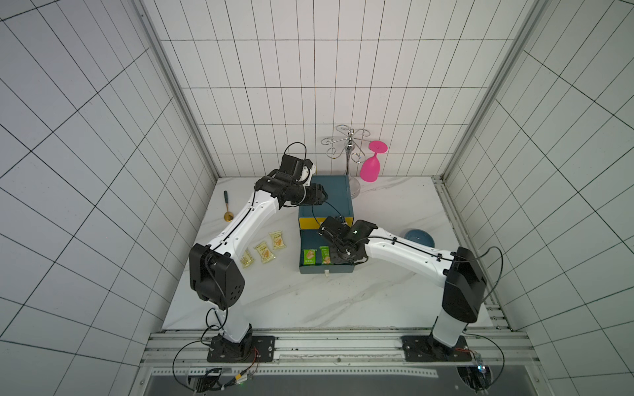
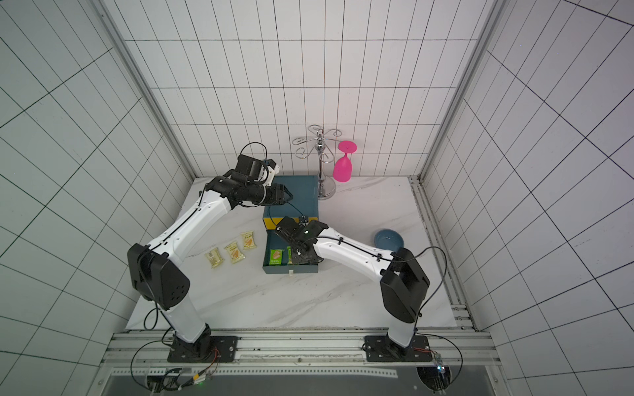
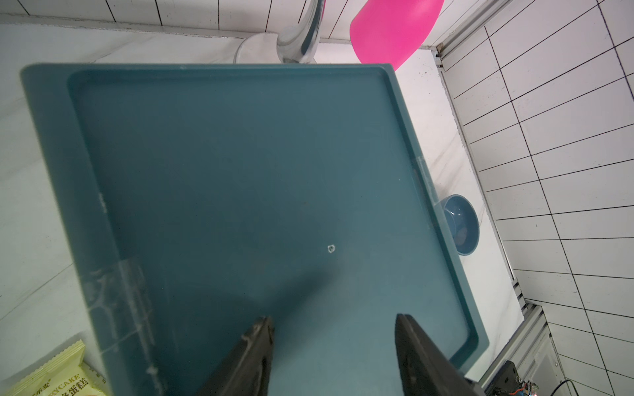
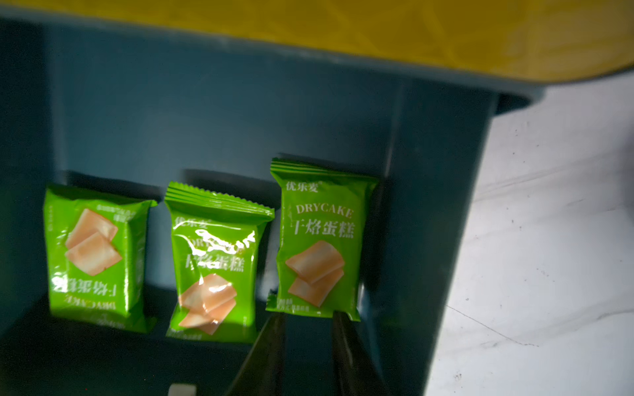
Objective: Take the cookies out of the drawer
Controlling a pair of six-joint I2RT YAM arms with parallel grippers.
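Note:
The teal drawer point(image 1: 310, 269) is pulled out below the cabinet's yellow front. Inside, three green DRYCAKE packs point(image 4: 323, 237) lie side by side in the right wrist view. My right gripper is low in the drawer, fingers apart at the lower end of the rightmost pack, with nothing visibly between them. My left gripper stands open above the cabinet's teal top point(image 3: 257, 165), holding nothing.
Several yellow packs point(image 1: 264, 250) lie left of the drawer. A blue bowl point(image 3: 462, 224) sits at right. A metal stand with a pink cup point(image 1: 369, 168) is behind the cabinet; a ladle point(image 1: 228, 215) lies far left.

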